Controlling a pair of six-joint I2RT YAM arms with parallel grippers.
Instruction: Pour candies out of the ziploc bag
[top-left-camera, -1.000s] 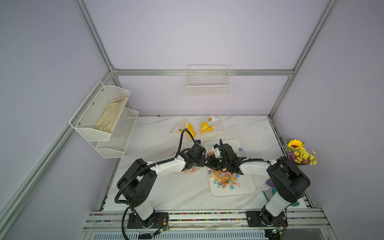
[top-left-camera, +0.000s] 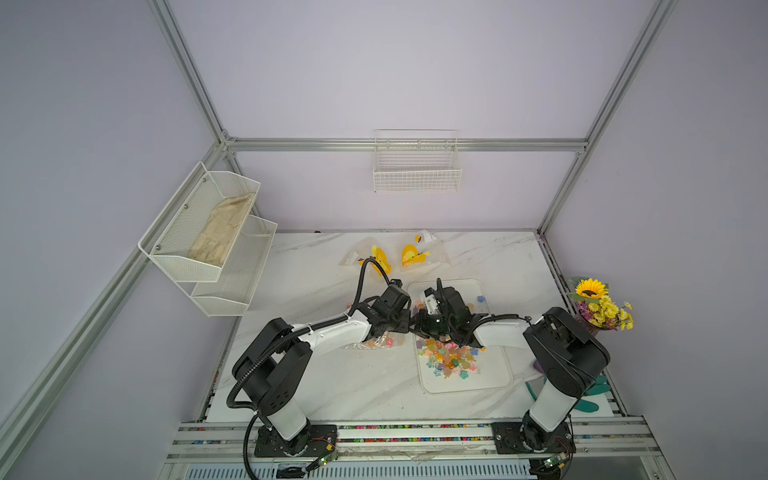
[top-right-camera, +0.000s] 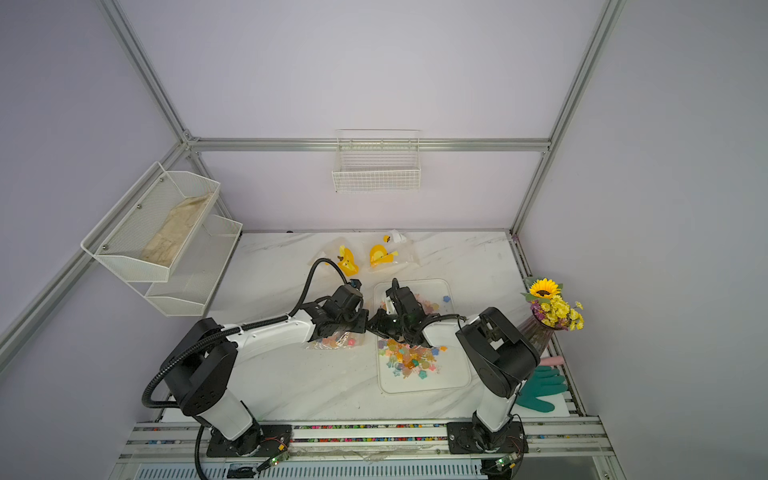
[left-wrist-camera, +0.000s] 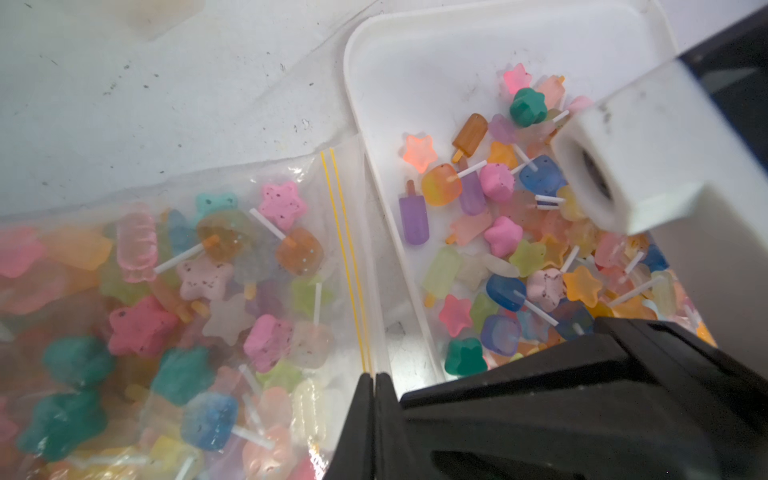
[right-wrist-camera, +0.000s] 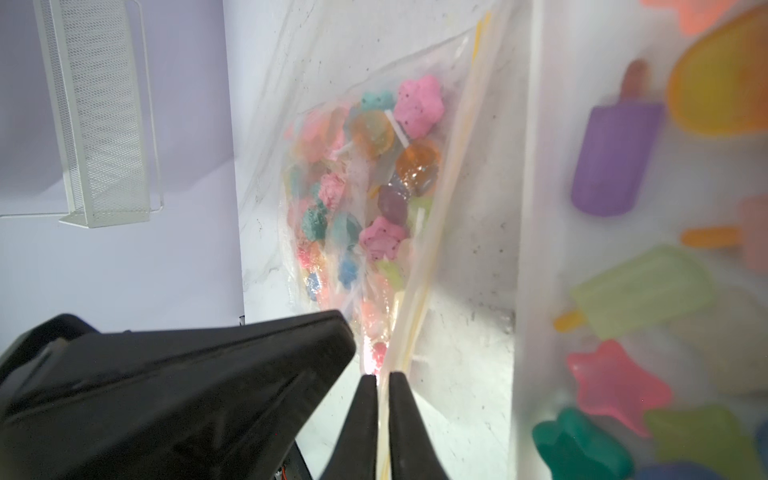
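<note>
A ziploc bag (left-wrist-camera: 200, 320) full of coloured candies lies left of the white tray (left-wrist-camera: 392, 64), which holds loose candies (left-wrist-camera: 504, 236). Its yellow-striped zipper edge (right-wrist-camera: 444, 200) runs toward both grippers. My left gripper is shut at that edge; whether thin plastic is between its tips is unclear. My right gripper is shut at the same strip, which appears behind or at its fingertips. The two grippers are close together over the tray's left side, and their bodies hide part of the bag in the top views.
Two bags with yellow items (top-left-camera: 414, 254) lie at the back. Wire shelves (top-left-camera: 208, 240) hang on the left wall. A vase of flowers (top-left-camera: 600, 304) and teal gloves (top-right-camera: 540, 388) are at the right edge. The front left table is clear.
The right arm has shifted very slightly in the top left view, its elbow a little leftward and upward. The left arm looks nearly unchanged.
</note>
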